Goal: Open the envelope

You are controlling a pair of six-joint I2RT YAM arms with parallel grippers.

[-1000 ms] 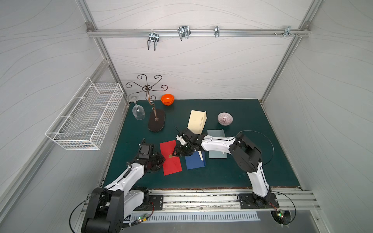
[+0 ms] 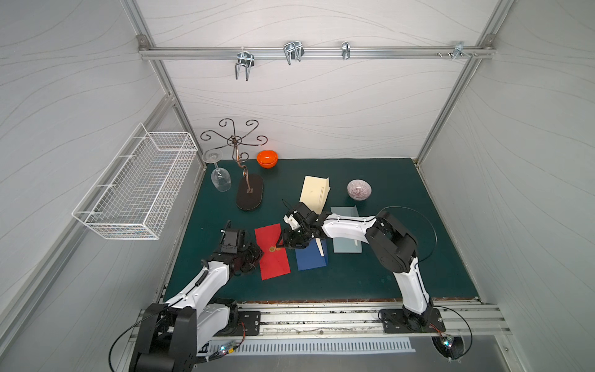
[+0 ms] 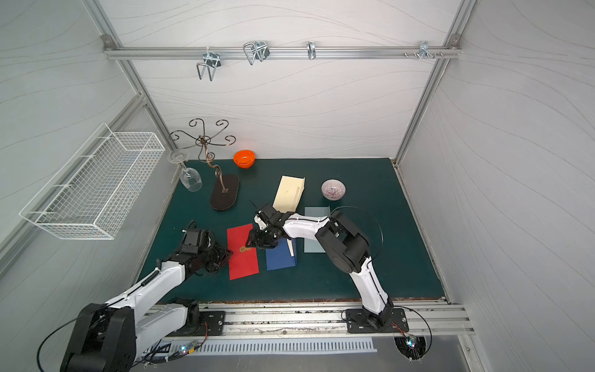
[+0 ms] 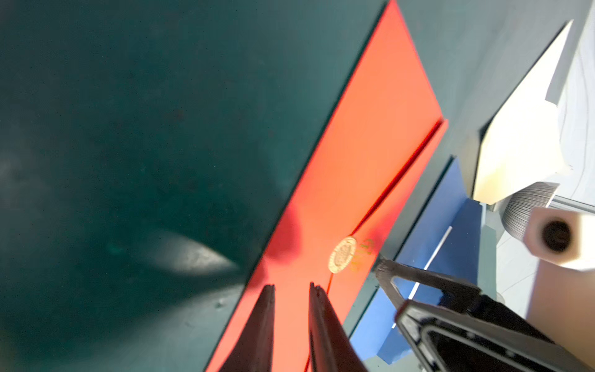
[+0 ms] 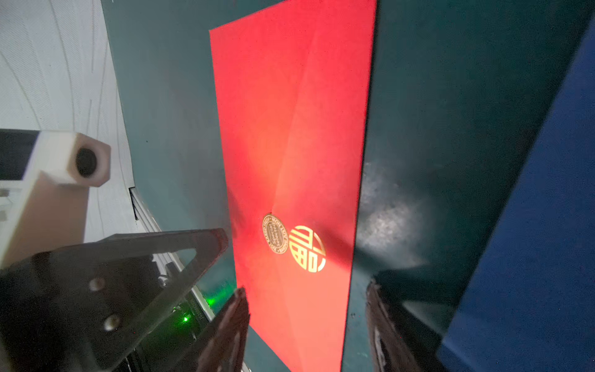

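The red envelope (image 2: 271, 263) lies flat on the dark green table, a round gold seal (image 5: 275, 233) at the edge of its flap (image 5: 322, 167). A dark line runs along that flap edge in the left wrist view. Over the envelope's left side is my left gripper, its fingers slightly apart and the red paper seen between them. From the right, my right gripper hovers at the flap side with its fingers wide apart; the envelope shows below and between them. Whether either gripper touches the paper, I cannot tell.
Close to the right lies a blue envelope (image 2: 311, 259), partly under my right arm. Beyond are a cream envelope (image 2: 315, 191), a pale blue envelope (image 2: 347, 245) and a patterned bowl (image 2: 359, 189). A metal stand (image 2: 249, 197) stands at the back left. Front-right table is clear.
My right gripper has shifted very slightly to the right over the last second. The left arm's rear link has dipped a little. The red envelope has not visibly moved.
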